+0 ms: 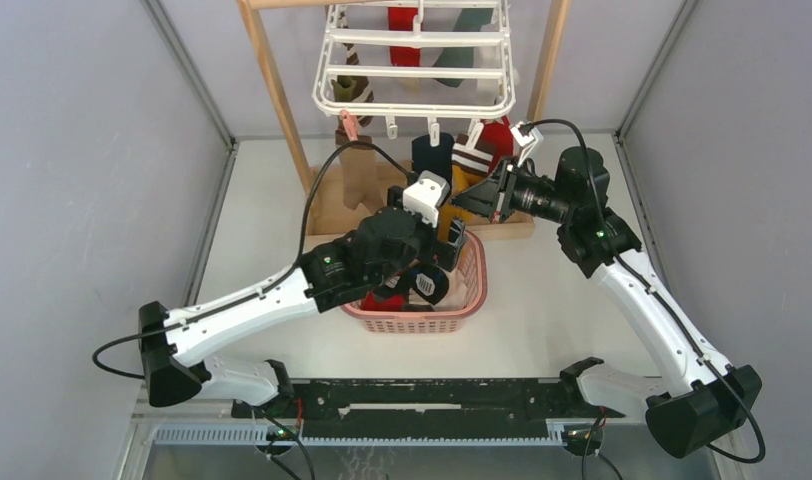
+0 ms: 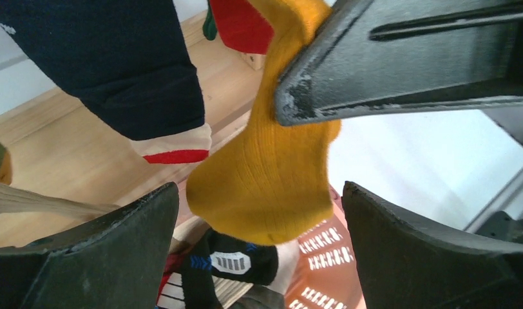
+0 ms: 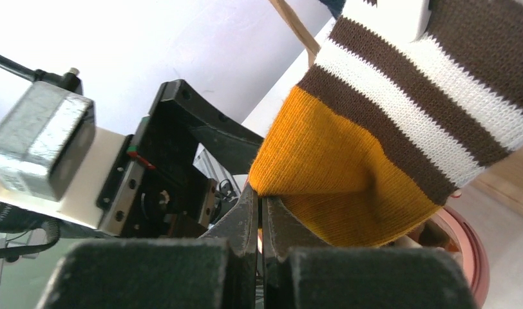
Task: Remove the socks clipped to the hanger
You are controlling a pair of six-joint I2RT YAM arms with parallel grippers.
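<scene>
From the white hanger [image 1: 415,109] in the top view, a mustard sock with a brown-and-white striped cuff [image 3: 400,96] hangs by a white clip [image 3: 404,16]. My right gripper is shut at the sock's side, and a fold of its mustard cloth is pinched at the fingertips. Lower down, my left gripper stands open around the sock's mustard toe [image 2: 262,187], one finger on either side and a gap to each. Beside it hang a navy sock [image 2: 136,71] and a tan-brown sock [image 1: 358,172]. A red sock [image 1: 496,143] hangs at the right.
Below the hanger, a pink basket [image 1: 482,268] holds several socks, including a black one [image 2: 243,261]. Wooden posts [image 1: 277,95] flank the hanger. More socks hang farther back, among them a teal one [image 1: 464,48]. The white table is clear at both sides.
</scene>
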